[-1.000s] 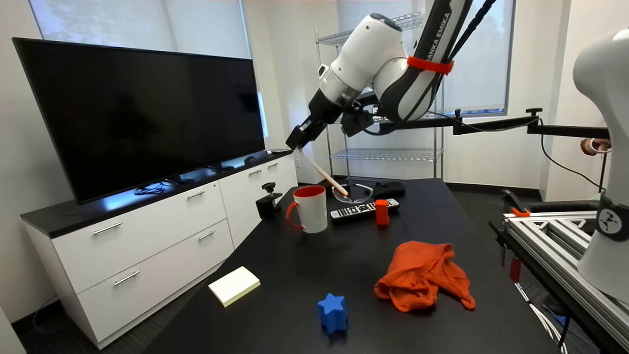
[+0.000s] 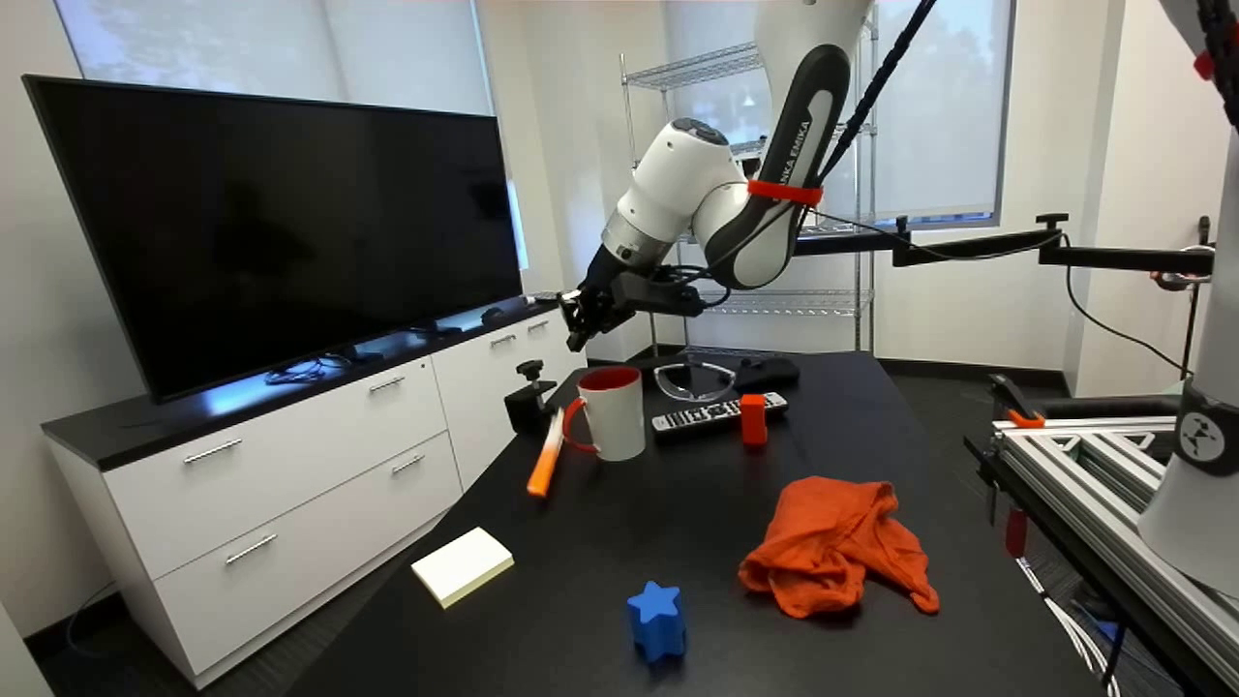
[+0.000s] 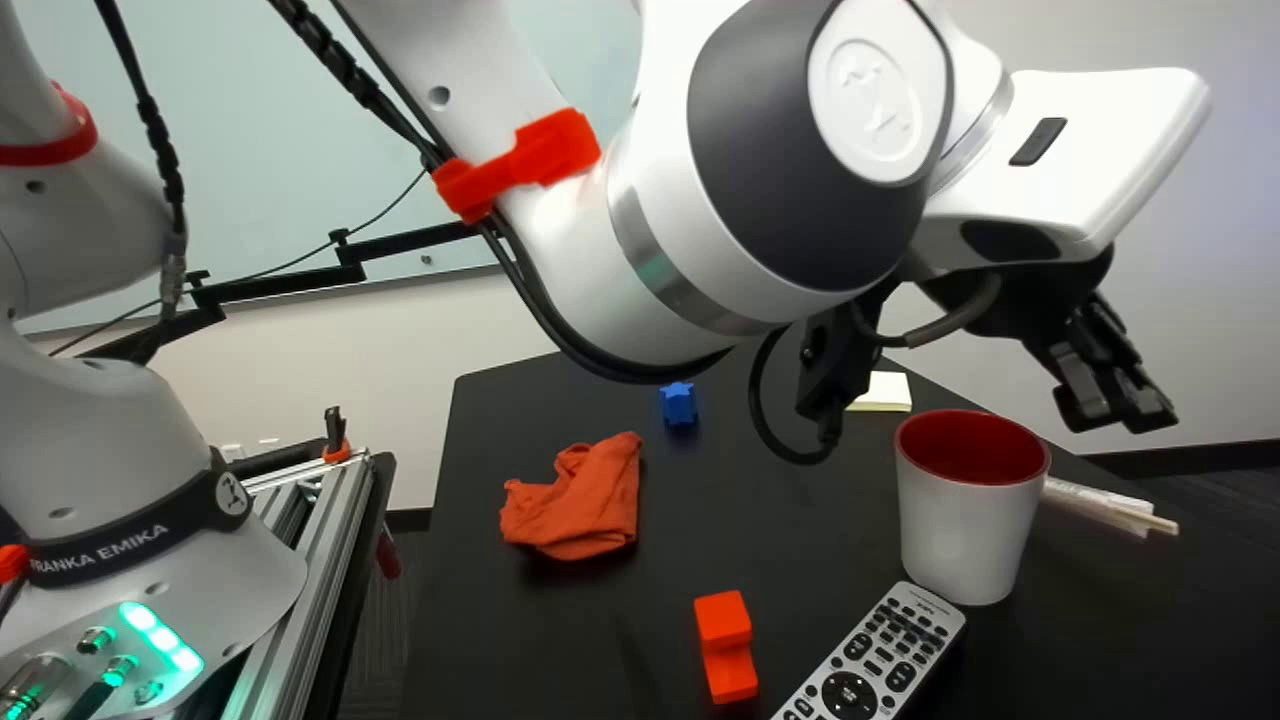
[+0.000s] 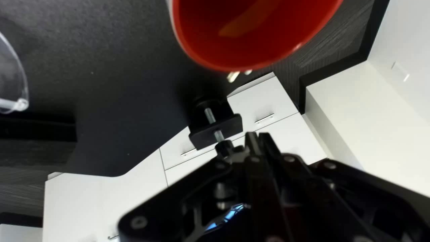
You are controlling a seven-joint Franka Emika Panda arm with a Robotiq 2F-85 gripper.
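Note:
A white mug (image 2: 616,420) with a red inside and handle stands upright on the dark table. My gripper (image 2: 574,325) is above and beyond it in exterior view 1, and up to the right of the mug (image 3: 967,540) in exterior view 2. In the wrist view the gripper is shut, with nothing showing between its fingers; the mug's red interior (image 4: 242,44) is at the top. An orange-ended pale stick (image 2: 545,457) shows outside the mug, by its handle. It looks blurred, and whether it rests on the table I cannot tell.
A black clamp (image 2: 529,399) sits at the table edge near the mug. A remote (image 2: 709,414), clear glasses (image 2: 694,393) and an orange block (image 2: 754,419) are beside it. Nearer lie an orange cloth (image 2: 831,546), blue star (image 2: 657,621) and yellow notepad (image 2: 462,565).
The stick, earlier hanging from my gripper above the mug, is now apart from it and lower, on the mug's handle side. My arm has come down and tilted.

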